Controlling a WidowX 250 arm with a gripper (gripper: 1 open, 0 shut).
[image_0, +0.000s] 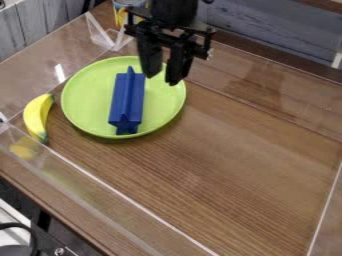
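Note:
My dark gripper hangs over the back part of a green plate, its fingers apart, seemingly with nothing between them. A long blue block lies on the plate, a little below and left of the gripper. A yellow banana lies on the table left of the plate.
A can stands at the back left, partly behind the arm. The wooden table is clear to the right and in front. A black cable is at the lower left edge.

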